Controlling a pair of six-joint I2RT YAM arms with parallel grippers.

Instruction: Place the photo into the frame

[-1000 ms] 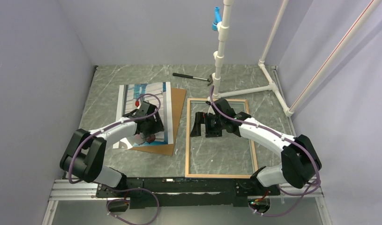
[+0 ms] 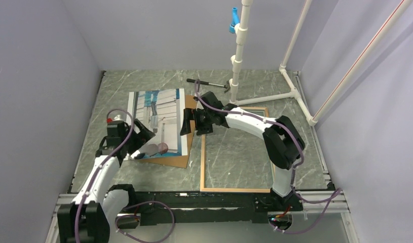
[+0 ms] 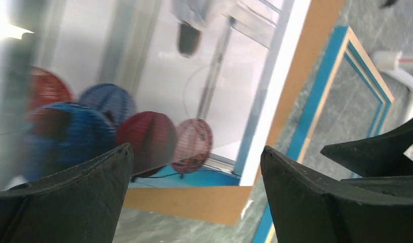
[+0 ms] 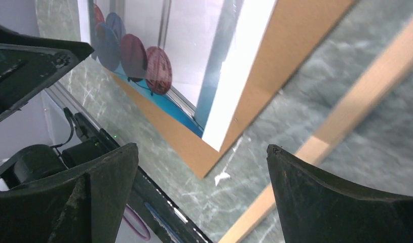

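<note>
On the left half of the table lies the photo [image 2: 170, 129], a print with white borders showing round red and blue shapes. It rests on a brown board [image 2: 180, 161] that sticks out at the right and front. The wooden frame [image 2: 202, 172] lies flat on the right, empty, with bare table inside. My left gripper [image 2: 149, 132] hovers open over the photo's left part; its fingers [image 3: 315, 197] hold nothing. Above the strip between photo and frame, at the photo's right edge, my right gripper [image 2: 186, 121] is open, the fingers [image 4: 77, 197] apart and empty.
A hammer [image 2: 207, 83] lies at the back. White pipes [image 2: 265, 98] stand behind and right of the frame, one upright near its far edge. The right arm crosses over the frame. Clear table lies at the back left.
My left gripper swung left across the photo. The right gripper has travelled left from over the frame to the photo's right edge. Photo and frame have stayed put.
</note>
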